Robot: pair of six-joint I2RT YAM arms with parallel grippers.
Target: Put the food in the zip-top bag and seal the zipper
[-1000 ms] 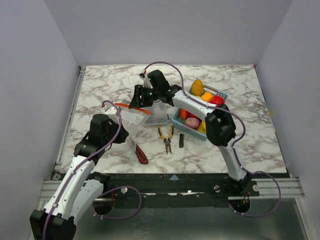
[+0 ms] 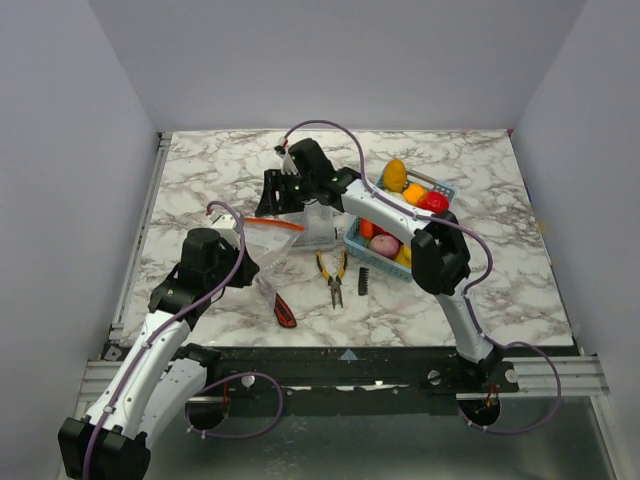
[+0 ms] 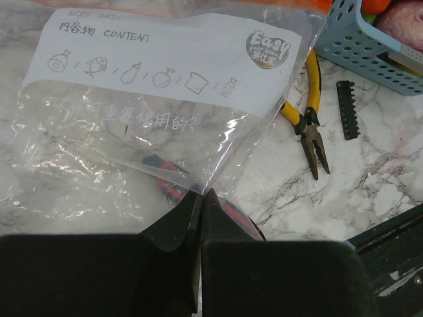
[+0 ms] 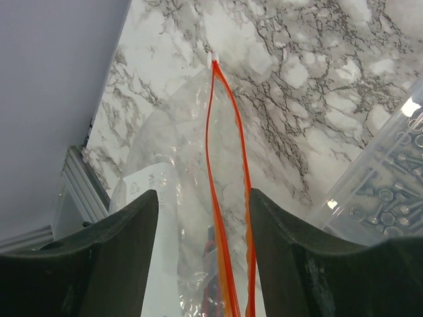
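Note:
A clear zip top bag (image 3: pixel 86 165) with a white label and orange zip strip (image 2: pixel 275 223) spans the area between my grippers. My left gripper is shut on its near corner, where the film gathers to a point at the fingertips. The right gripper hovers over the zip strip, open, nothing gripped between its fingers. Seen from there, two orange zip lines (image 4: pixel 243 142) stand apart in the middle and meet at the far end. No food shows inside the bag. Food, including a red piece (image 2: pixel 433 201), fills the blue basket (image 2: pixel 373 257).
Yellow-handled pliers (image 2: pixel 334 278) and a small black comb-like strip (image 2: pixel 363 281) lie in front of the basket. A red-and-black tool (image 2: pixel 285 312) lies by the bag's lower edge. A clear box of bolts (image 4: pixel 386 191) stands right of the bag. The table's right side is otherwise clear.
About a second ago my right gripper was slightly farther right in the top view; now it is farther left. The left arm has barely moved.

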